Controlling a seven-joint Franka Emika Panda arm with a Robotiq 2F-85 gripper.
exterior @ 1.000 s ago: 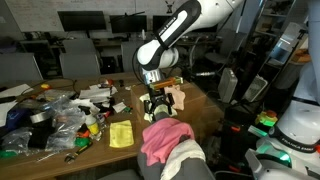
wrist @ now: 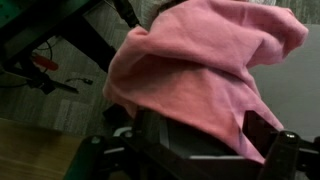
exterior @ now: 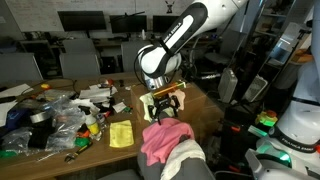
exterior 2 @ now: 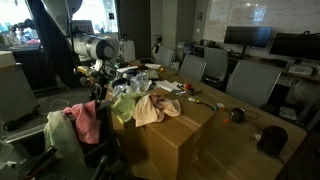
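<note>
Below my gripper lies a pink cloth (wrist: 200, 65), draped over the back of a chair. The fingers stand open, one finger (wrist: 145, 128) at the left and the other at the right of the wrist view, with part of the cloth showing beyond and between them. Whether they touch it, I cannot tell. In exterior view 1 the gripper (exterior: 162, 112) is just above the top of the pink cloth (exterior: 165, 140). A white cloth (exterior: 185, 155) hangs beside the pink one, nearer that camera.
A yellow cloth (exterior: 121, 134) lies on the wooden table (exterior: 95, 157), with bottles, plastic bags (exterior: 70, 117) and tools to its left. A peach cloth (exterior 2: 157, 108) and a green cloth (exterior 2: 124, 106) lie at the table's end. The dark floor beside the chair is partly clear.
The arm has shifted slightly and its wrist has turned a little, staying close above the pink cloth. The cloths look unmoved.
</note>
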